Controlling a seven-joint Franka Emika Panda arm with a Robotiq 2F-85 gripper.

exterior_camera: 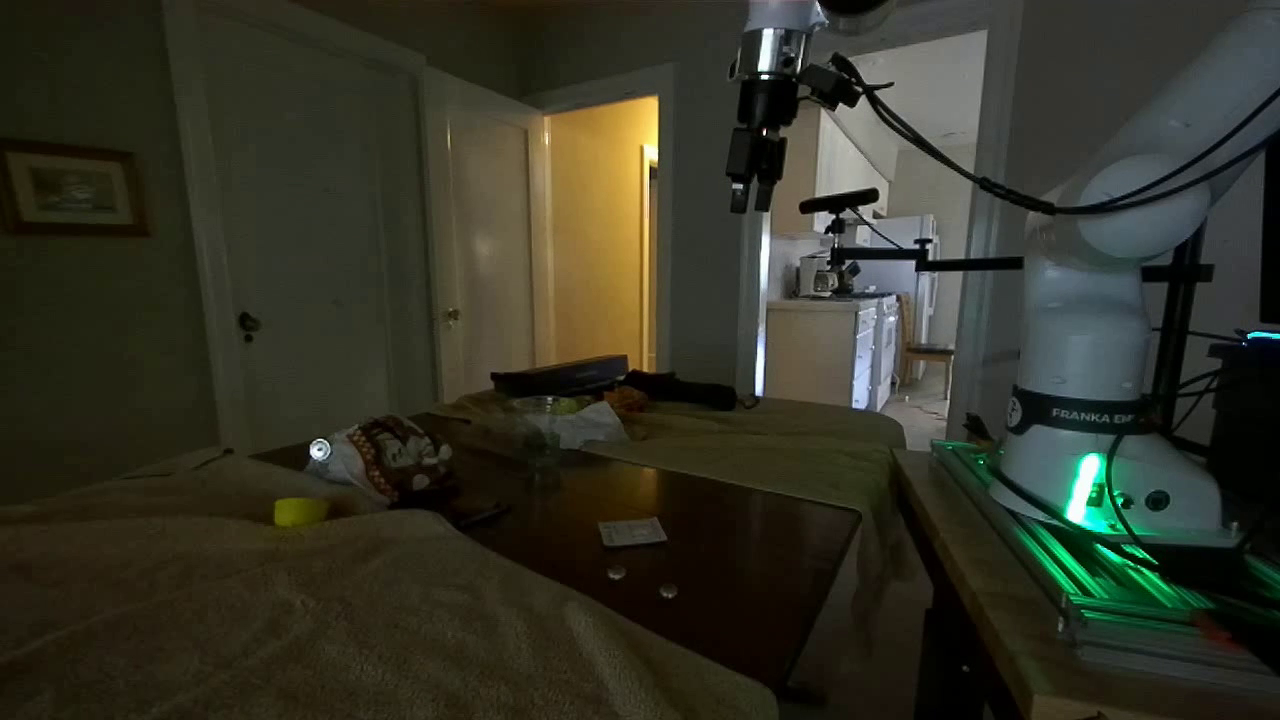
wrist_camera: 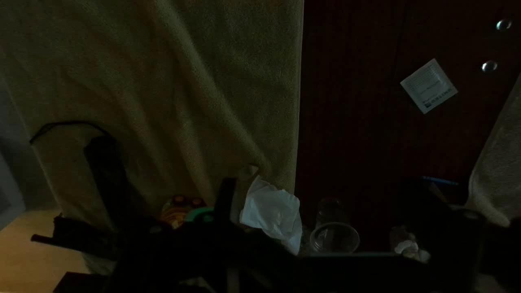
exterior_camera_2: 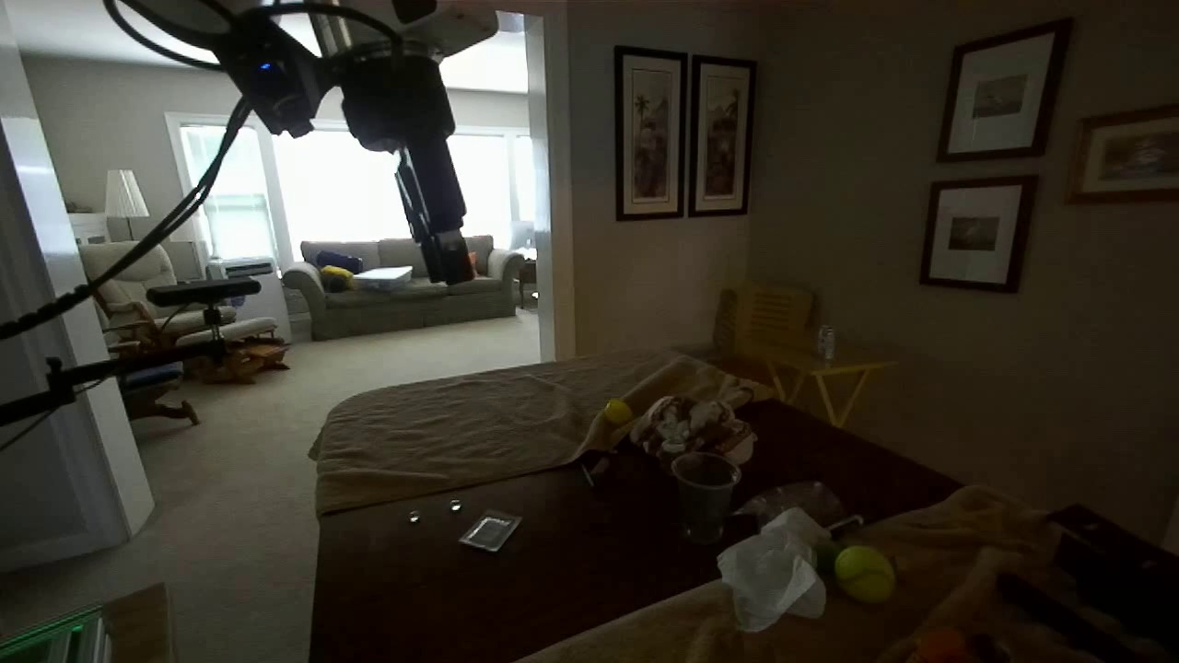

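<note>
High above the dark table (exterior_camera: 732, 510), my gripper (exterior_camera: 751, 197) points down, its fingers apart with nothing between them. The wrist view, very dark, shows a wide gap between the black fingers. On the bare tabletop lies a flat silver-white packet (exterior_camera_2: 491, 530). Two small clear round pieces (wrist_camera: 489, 66) (wrist_camera: 503, 24) lie near it. A clear plastic cup (exterior_camera_2: 705, 497) stands farther along the table, beside crumpled white plastic (exterior_camera_2: 774, 569). A patterned bag (exterior_camera_2: 691, 429) and a yellow object (exterior_camera: 300, 512) lie toward the other side.
Tan cloths (exterior_camera: 396, 612) cover both sides of the table. A yellow-green ball (exterior_camera_2: 865, 574) and dark items (exterior_camera: 558, 376) rest on one cloth. A thin dark object (exterior_camera_2: 594, 473) lies near the bag. The air around my gripper is clear; a camera bar (exterior_camera: 948, 262) stands behind.
</note>
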